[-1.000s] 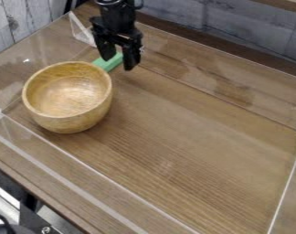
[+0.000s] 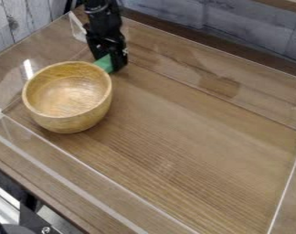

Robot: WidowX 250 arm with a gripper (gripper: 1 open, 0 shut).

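Note:
A round yellow wooden bowl [image 2: 68, 97] rests on the left part of the wooden table. Just behind it lies a green object [image 2: 104, 64], partly covered by my black gripper [image 2: 111, 58], which reaches down from the back at the top of the view. The gripper is low, at the green object. I cannot tell whether its fingers touch or surround that object.
The centre and right of the table [image 2: 194, 151] are bare. A grey wall runs along the back right, and the table's edge shows at the lower left.
The gripper has moved left and slightly back, and now covers more of the green object. The bowl looks unmoved.

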